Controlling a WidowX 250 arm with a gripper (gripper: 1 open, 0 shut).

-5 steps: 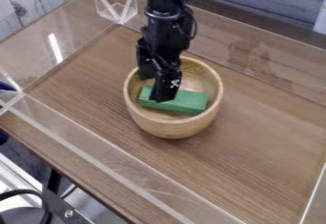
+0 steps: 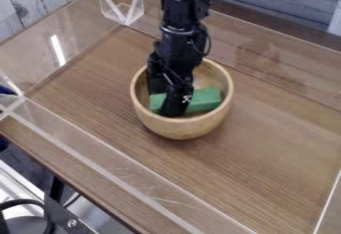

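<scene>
A wooden bowl sits mid-table, holding a green block that lies across its inside. The black arm comes down from the top of the view, and its gripper is low inside the bowl, at the left part of the green block and partly over it. The dark fingers blend together, so I cannot tell whether they are shut on the block.
The wooden table is clear to the right and in front of the bowl. A clear plastic piece stands at the back left. A black cable lies at the lower left.
The gripper has come down lower into the bowl, onto the green block's left part. The block sits slightly higher in view and is tilted differently.
</scene>
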